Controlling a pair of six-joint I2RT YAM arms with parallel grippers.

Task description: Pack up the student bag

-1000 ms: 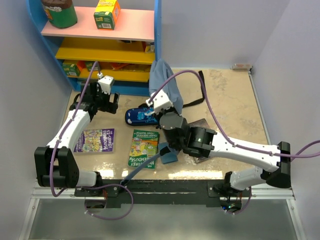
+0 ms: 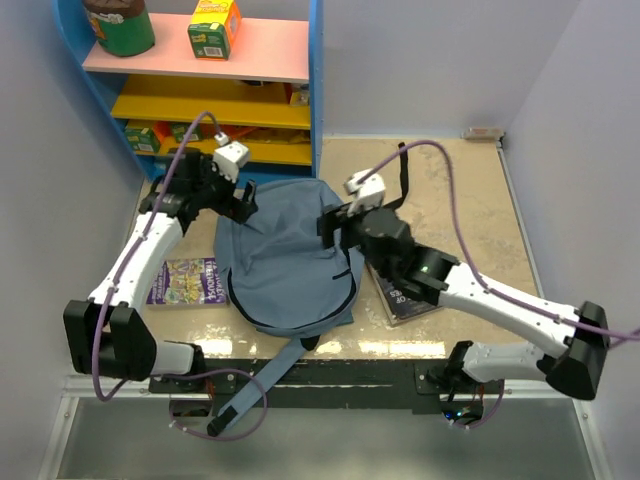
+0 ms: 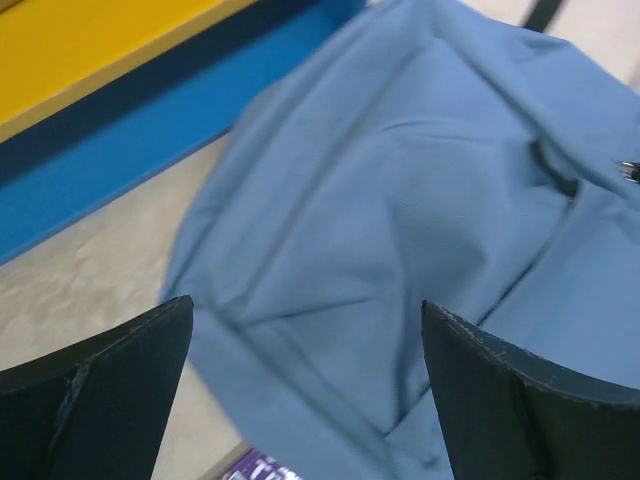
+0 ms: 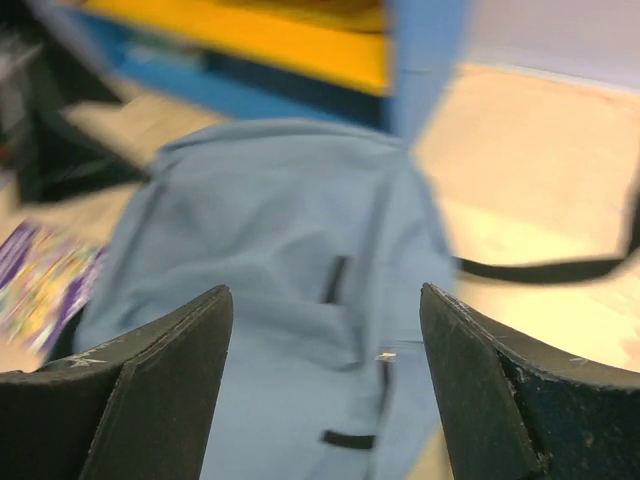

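Note:
The blue-grey student bag [image 2: 285, 275] lies flat in the middle of the table, its main face up and a strap hanging over the front edge. Over the bag's upper left corner my left gripper [image 2: 244, 203] stands open; in the left wrist view cloth, bare table, the shelf and a corner of the purple book show beyond its spread fingers [image 3: 100, 400]. Above the bag's right side is my right gripper [image 2: 328, 228], its fingers [image 4: 150, 390] apart and nothing between them. A purple book [image 2: 187, 282] rests left of the bag. A dark-covered book [image 2: 400, 297] is partly hidden under the right arm.
A blue shelf unit with yellow shelves [image 2: 210, 102] stands close behind the bag, boxes on it. A black strap [image 2: 404, 175] extends behind the right gripper. Bare table [image 2: 470, 215] lies to the right.
The bag was raised at the back right; now it lies flat, covering the green book and blue pouch. My right gripper moved slightly to the back right. The left moved right.

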